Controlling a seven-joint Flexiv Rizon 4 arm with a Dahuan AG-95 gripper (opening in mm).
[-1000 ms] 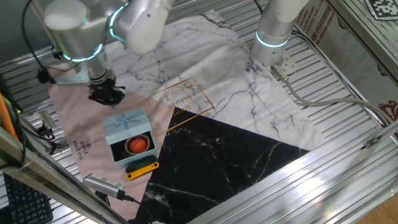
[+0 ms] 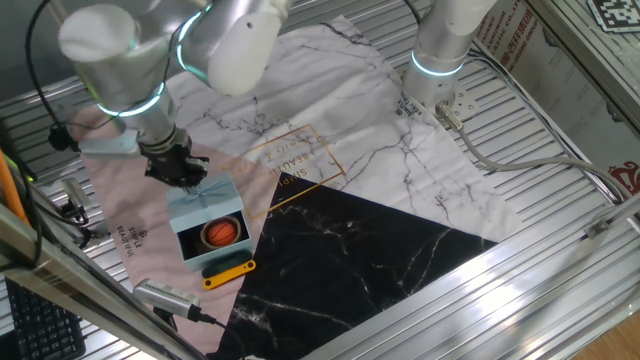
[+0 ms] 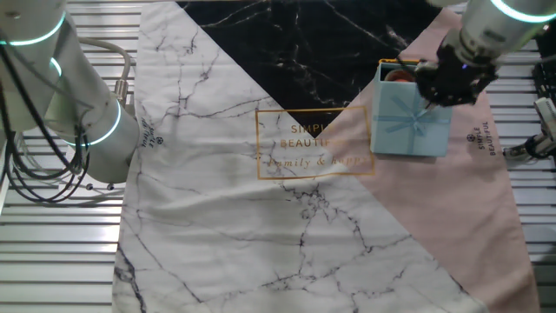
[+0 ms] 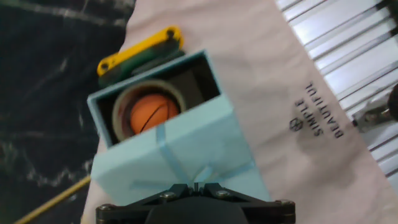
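Note:
A light blue gift box point(image 4: 239, 134) sits on the pink part of the cloth, with its lid point(image 2: 203, 200) covering only part of it. The lid carries a ribbon bow point(image 3: 414, 122). Through the uncovered end I see a small orange basketball point(image 4: 151, 113) inside a round tan ring point(image 4: 122, 115). Just over the lid, near the bow, is my gripper, its fingertips together with nothing visible between them. Whether they touch the ribbon cannot be told.
A yellow and black folding tool point(image 2: 229, 274) lies against the box's open end. The marble-patterned cloth point(image 2: 380, 250) is otherwise clear. My arm's base point(image 2: 432, 85) stands at the far edge, and a grey device with a cable point(image 2: 167, 298) is near the pink corner.
My gripper has come closer to the box lid. The box, ball and tool have stayed in place.

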